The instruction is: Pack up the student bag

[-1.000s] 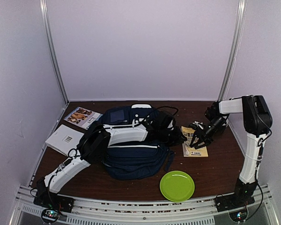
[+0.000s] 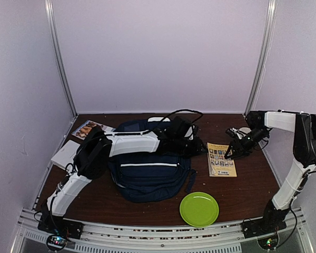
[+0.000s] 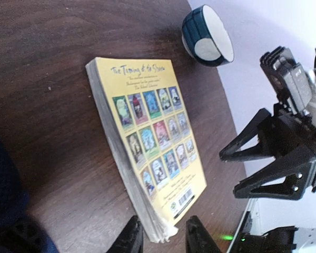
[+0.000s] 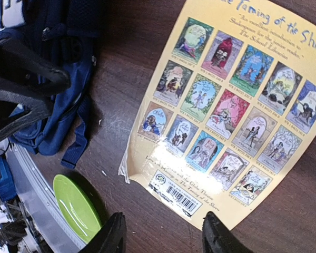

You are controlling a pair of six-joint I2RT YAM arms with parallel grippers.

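Note:
A yellow book, The Taming of the Shrew (image 2: 221,165), lies back cover up right of the navy backpack (image 2: 142,179); it fills much of both wrist views. My left gripper reaches across the backpack to just off the book's near corner, fingers apart and empty. My right gripper hangs over the book's right part, fingers apart with nothing held. A magazine (image 2: 89,128) and a white book (image 2: 67,155) lie at the left.
A green plate (image 2: 199,210) sits at the front right. A dark cup (image 3: 200,37) stands beyond the book, partly hidden behind the right arm in the top view. Bare table surrounds the plate.
The right arm has moved right and back, uncovering more of the book. The left arm has risen slightly toward the back. The book sits slightly right of where it was a second ago.

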